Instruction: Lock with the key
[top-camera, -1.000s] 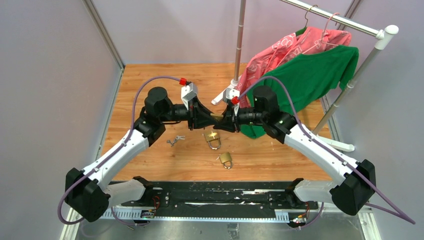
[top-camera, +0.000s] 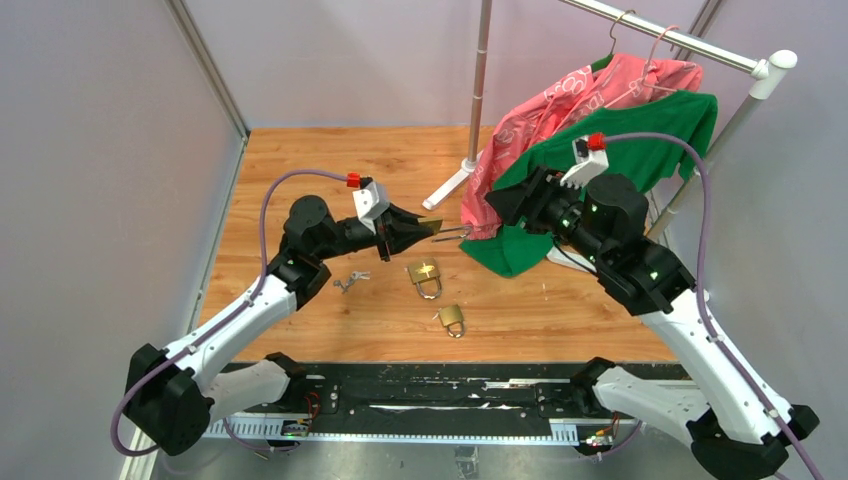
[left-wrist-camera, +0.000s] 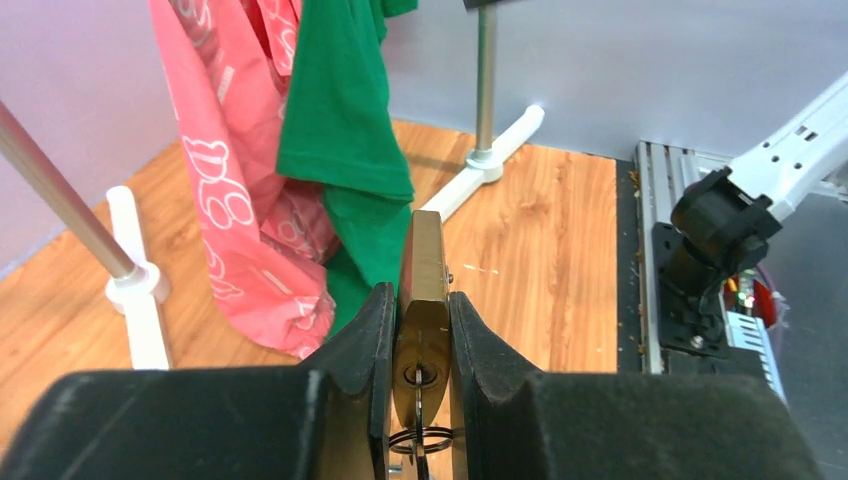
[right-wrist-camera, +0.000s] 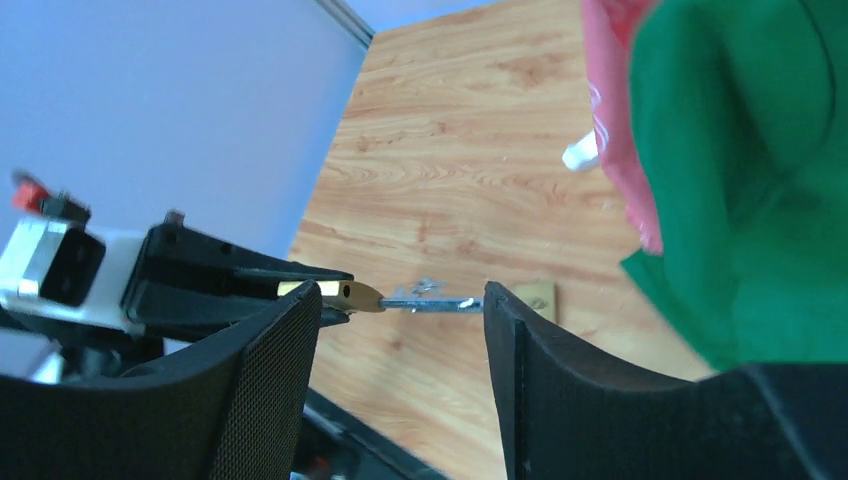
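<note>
My left gripper (top-camera: 418, 232) is shut on a brass padlock (left-wrist-camera: 424, 270), held level above the table, with a keyhole and a key ring visible in the left wrist view and the steel shackle (right-wrist-camera: 430, 303) pointing right in the right wrist view. My right gripper (top-camera: 505, 200) is raised to the right of it, fingers apart with nothing seen between them. On the table lie another brass padlock (top-camera: 424, 272) with a key on it, a smaller padlock (top-camera: 450, 318), and loose keys (top-camera: 352, 280).
A clothes rack (top-camera: 730, 58) holds a pink garment (top-camera: 530, 120) and a green shirt (top-camera: 640, 140) behind my right gripper, the cloth reaching the table. Bare wood (top-camera: 270, 170) is free at the back left.
My right gripper has pulled away from the held padlock, moving up and to the right toward the hanging clothes. The left gripper has barely moved.
</note>
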